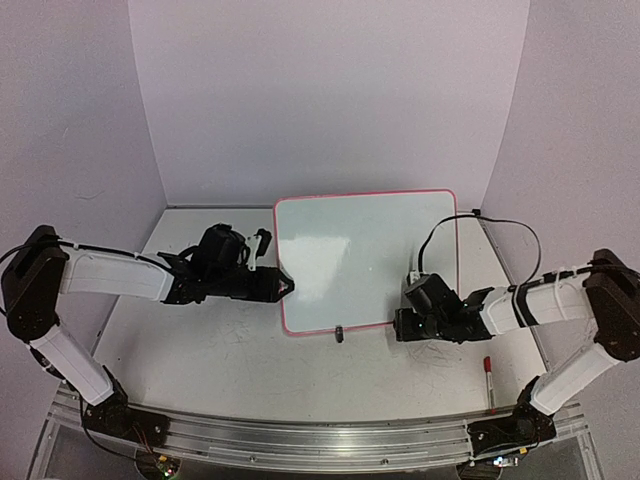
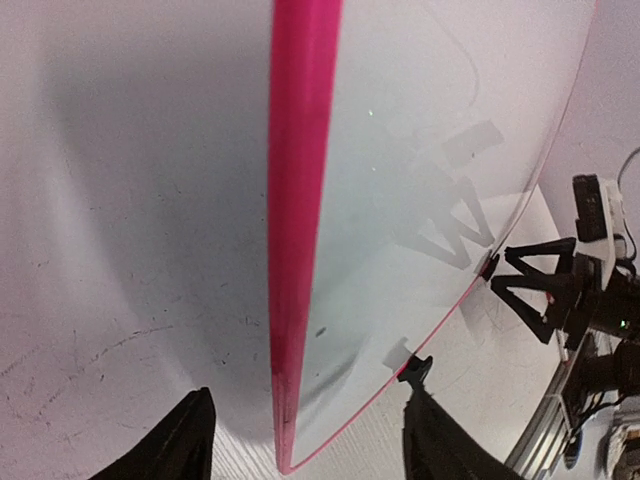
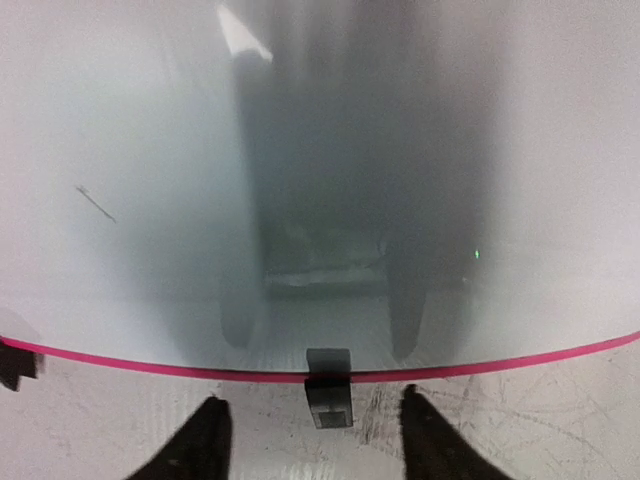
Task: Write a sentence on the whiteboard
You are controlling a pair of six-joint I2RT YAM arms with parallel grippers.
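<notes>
The whiteboard (image 1: pixel 350 260), blank and edged in pink, stands leaning back on the table in the top view. At its left edge is my left gripper (image 1: pixel 286 286); the left wrist view shows its fingers (image 2: pixel 185 440) apart, with the pink edge crossing the view between them. My right gripper (image 1: pixel 402 326) hovers at the board's lower right edge. Its fingers (image 3: pixel 205 440) stand open on either side of a small black clip (image 3: pixel 329 390), not touching it. A red-capped marker (image 1: pixel 489 382) lies on the table at the right.
Another black clip (image 1: pixel 339 334) sits at the middle of the board's lower edge. A metal rail (image 1: pixel 320 445) runs along the table's front. Between board and rail the table is bare. A cable (image 1: pixel 500 219) arches over the board's right side.
</notes>
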